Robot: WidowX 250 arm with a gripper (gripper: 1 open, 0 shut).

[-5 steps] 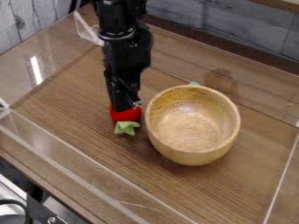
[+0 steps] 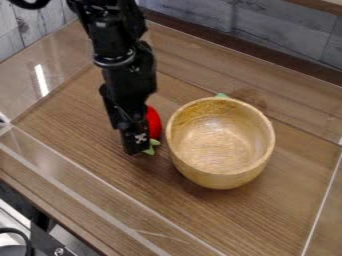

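Observation:
My black gripper point(image 2: 130, 137) hangs low over the wooden table, just left of a red object point(image 2: 152, 122) with a bit of green at its lower end, perhaps a strawberry or pepper. The gripper partly covers it; its fingers are dark and stand open. A wide cream bowl point(image 2: 222, 140) sits to the right of both.
A small green piece point(image 2: 223, 97) lies behind the bowl, mostly hidden. The wooden table point(image 2: 60, 140) is clear to the left and front. Its edges and a white wall show at top left, with a dark cable at bottom left.
My gripper has moved toward the front and left, from over the red object to beside it, now covering its left side and most of the green.

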